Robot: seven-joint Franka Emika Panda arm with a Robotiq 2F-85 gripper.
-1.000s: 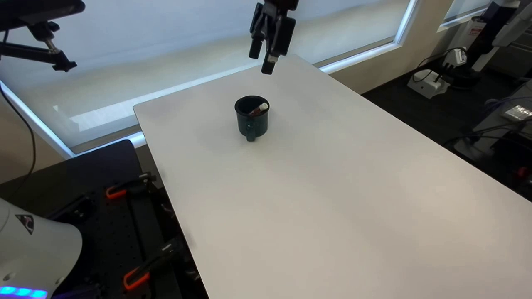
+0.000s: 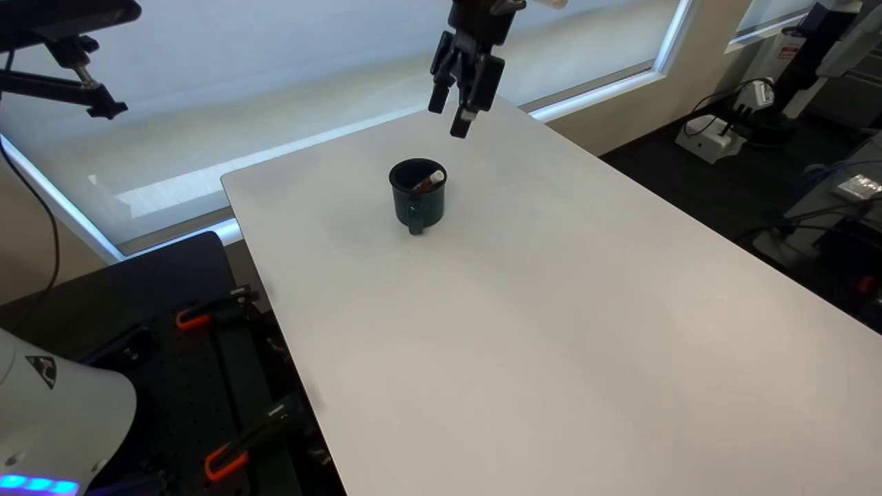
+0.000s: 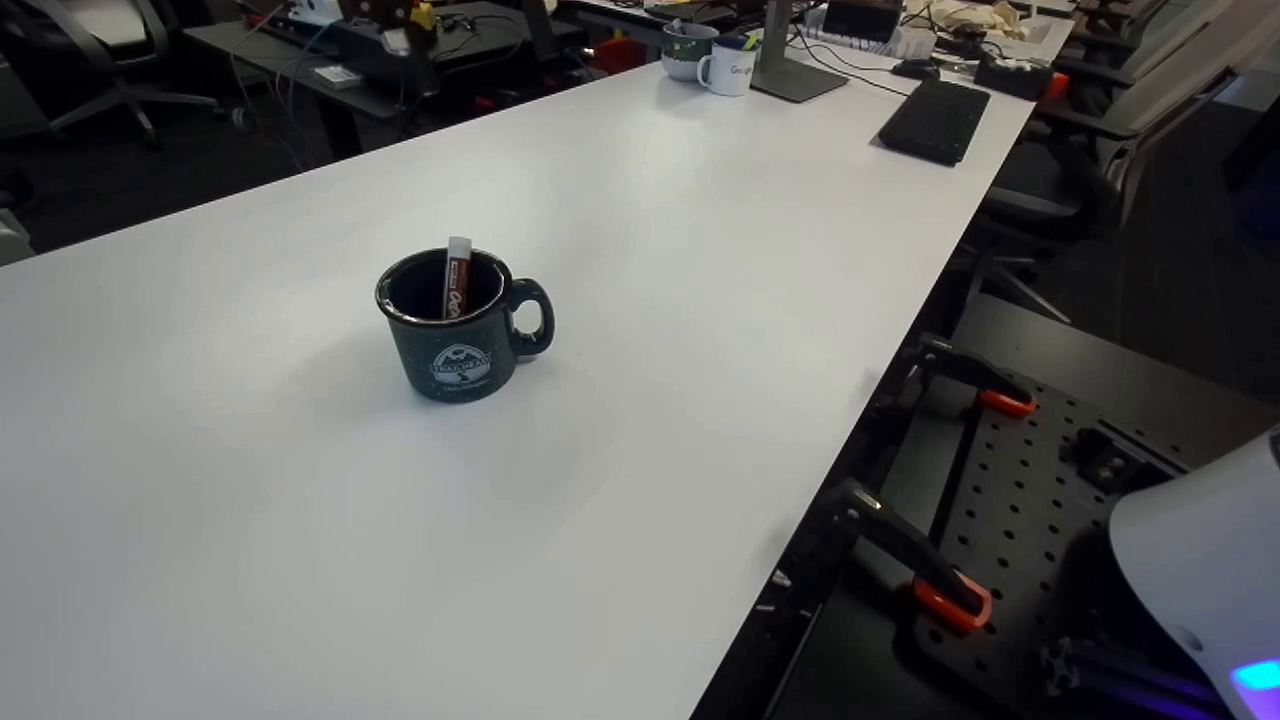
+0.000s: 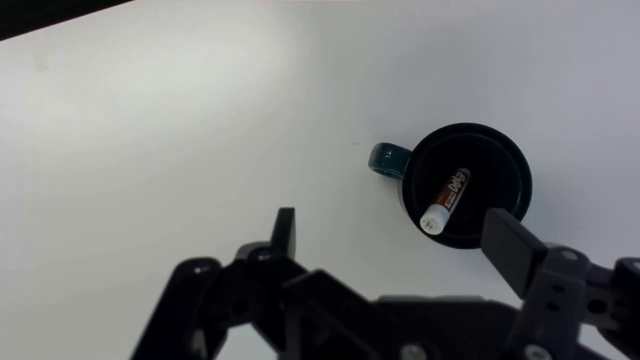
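A dark green mug [image 2: 417, 204] stands upright on the white table, its handle towards the near side in the first exterior view. Inside it leans a marker [image 4: 447, 201], its white end resting against the rim, as the wrist view shows. The second exterior view has the mug [image 3: 456, 364] with a printed badge on its side and the marker [image 3: 456, 282] poking above the rim. High above the table and beyond the mug is my gripper [image 2: 448, 121], open and empty. From the wrist, one finger [image 4: 510, 249] overlaps the mug's edge in the picture.
Bare white tabletop [image 2: 579, 331] surrounds the mug. At the table's far end stand other mugs [image 3: 728, 66], a monitor stand [image 3: 792, 79] and a keyboard [image 3: 936, 120]. Orange-tipped clamps [image 2: 227, 460] sit beside the table by the robot base.
My gripper has shifted slightly right and lower in the first exterior view. The mug and marker have stayed put.
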